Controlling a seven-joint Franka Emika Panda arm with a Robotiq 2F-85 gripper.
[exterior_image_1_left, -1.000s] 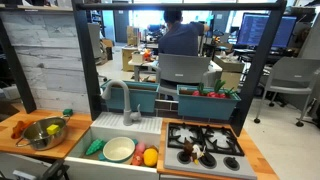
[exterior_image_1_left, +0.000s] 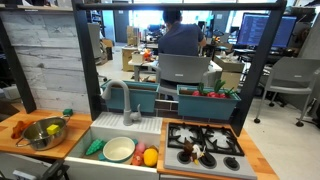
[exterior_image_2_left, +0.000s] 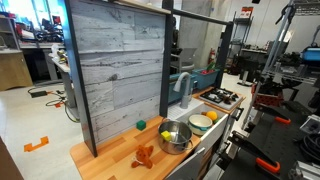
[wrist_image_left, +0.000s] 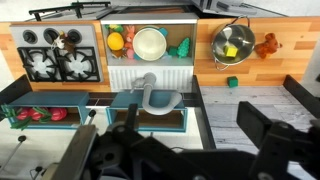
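Observation:
My gripper is open in the wrist view, its dark fingers wide apart and nothing held between them. Beyond it a metal pot (wrist_image_left: 233, 43) stands on the wooden counter with a yellow object (wrist_image_left: 231, 50) inside. A small green block (wrist_image_left: 233, 82) lies near the pot, and a brown-orange object (wrist_image_left: 266, 45) sits on its other side. In the sink is a cream bowl (exterior_image_1_left: 119, 149), with a red-orange round item (exterior_image_1_left: 150, 157), a yellow item (exterior_image_1_left: 140, 149) and a green item (exterior_image_1_left: 96, 147) around it.
A grey faucet (exterior_image_1_left: 125, 100) rises behind the sink. The stove (exterior_image_1_left: 205, 148) has a small brown-and-white figure (exterior_image_1_left: 190, 151) on it. Blue shelf bins (exterior_image_1_left: 207, 107) hold red items. A whitewashed plank wall (exterior_image_2_left: 125, 85) and black posts bound the counter.

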